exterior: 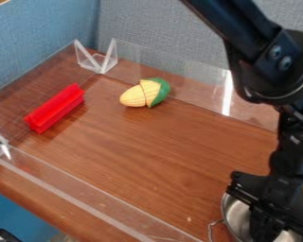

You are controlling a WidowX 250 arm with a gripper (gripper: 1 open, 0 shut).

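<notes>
My black gripper [271, 219] is low at the right front, reaching down over a silver metal pot [233, 216] that it partly covers. Its fingertips are hard to make out against the dark arm and the pot, so whether anything is between them is not visible. A yellow toy corn with a green husk [140, 95] lies toward the back middle of the wooden table [141, 161]. A red block [56, 108] lies on the left side.
Clear barriers run along the table's back and front left edges, with a clear bracket [96, 59] at the back left corner. The table's middle is free.
</notes>
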